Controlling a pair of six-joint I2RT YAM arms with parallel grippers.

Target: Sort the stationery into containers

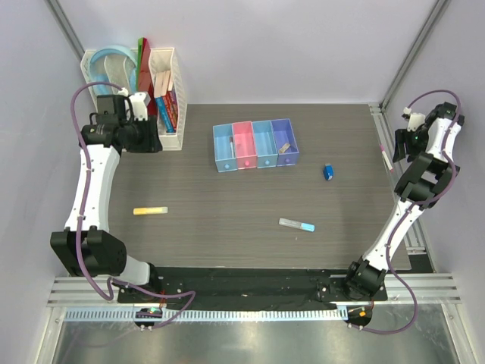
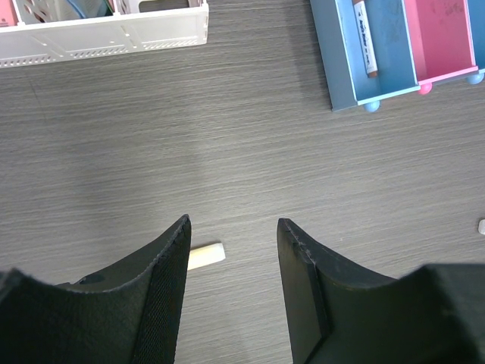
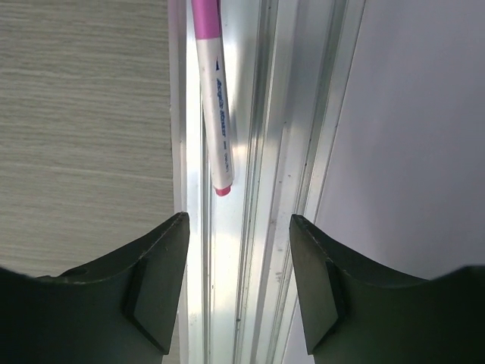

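Note:
A pink-and-white marker (image 3: 214, 114) lies on the aluminium rail at the right table edge, with my right gripper open just short of it, nothing between its fingers. My left gripper is open above the left table. Four joined bins, blue (image 1: 225, 148), pink (image 1: 244, 140), blue and purple, stand at centre back; a marker (image 2: 364, 38) lies in the left blue one, a small item in the purple. A yellow stick (image 1: 150, 210) lies front left, a clear blue-ended item (image 1: 296, 224) front right, a small blue object (image 1: 328, 171) right of the bins.
A white rack (image 1: 173, 138) with books and a light-blue round object stands at the back left. Walls border both sides of the table. The middle and front of the table are mostly clear.

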